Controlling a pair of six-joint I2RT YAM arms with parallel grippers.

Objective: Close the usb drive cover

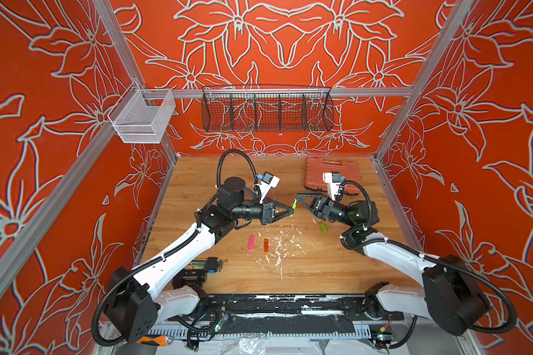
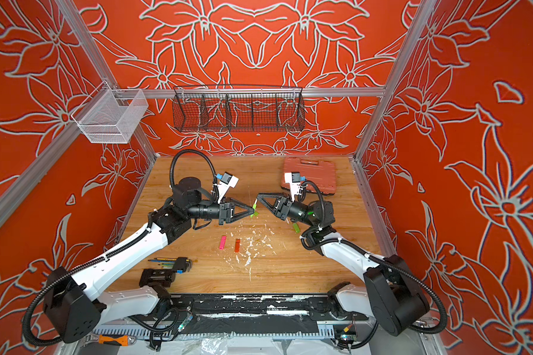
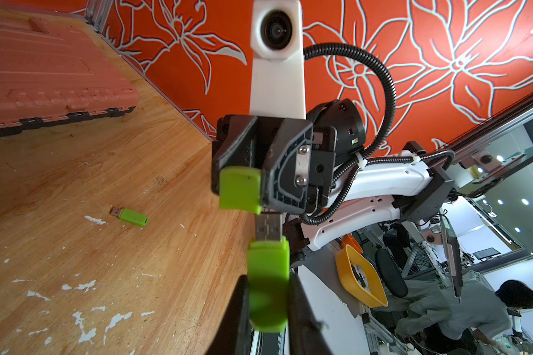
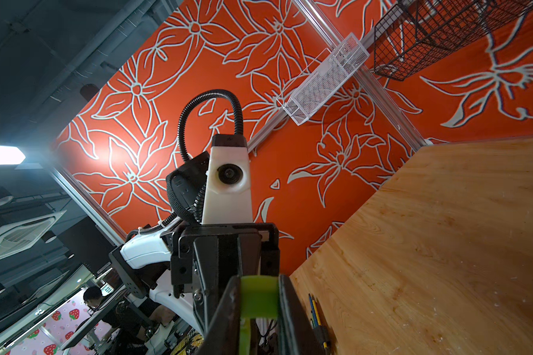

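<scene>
My left gripper is shut on a green usb drive, held upright with its metal plug exposed. My right gripper is shut on a small green cover, which in the left wrist view sits just above the plug and slightly to its left. Whether they touch I cannot tell. In the right wrist view the green piece between the right fingers is blurred.
Another green usb drive lies on the wooden table, with pink and red pieces to the front left. A red case stands at the back right. Tools lie at the front left.
</scene>
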